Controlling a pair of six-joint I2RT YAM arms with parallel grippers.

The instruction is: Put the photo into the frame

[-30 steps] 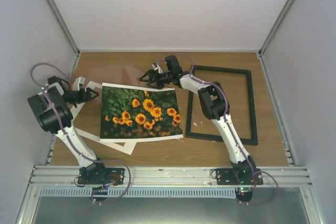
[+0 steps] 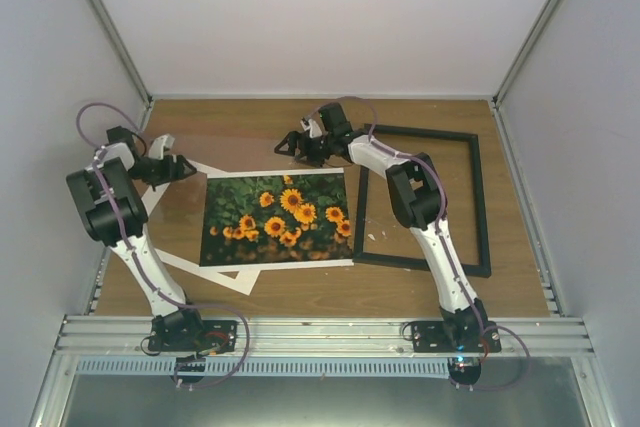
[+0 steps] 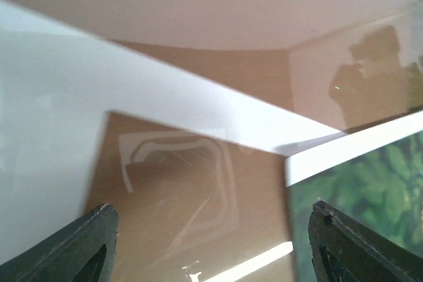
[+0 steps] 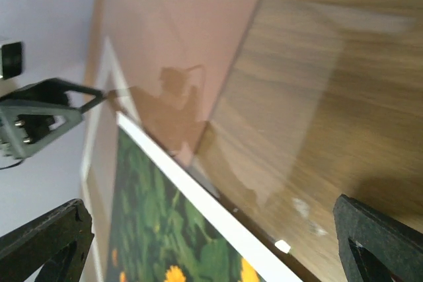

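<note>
The sunflower photo (image 2: 275,219) lies flat between the mat and the frame, its white border showing along top and bottom. A dark empty frame (image 2: 480,207) rests on the table to its right. Just off the photo's upper left corner is my left gripper (image 2: 180,169); its fingers stand apart in the left wrist view, with nothing between them. My right gripper (image 2: 292,151) is at the photo's top edge, fingers wide open and empty. In the right wrist view the photo's white border (image 4: 198,203) passes below that gripper. Whether either gripper touches the photo, I cannot tell.
A white mat (image 2: 205,274) with a cut-out window lies partly beneath the photo on the left. Behind the photo is a see-through sheet (image 2: 225,150) with a pinkish tint. Bare wooden table (image 2: 300,297) shows in front.
The photo has shifted slightly right. My left gripper came right towards the photo's corner, while my right gripper moved slightly right.
</note>
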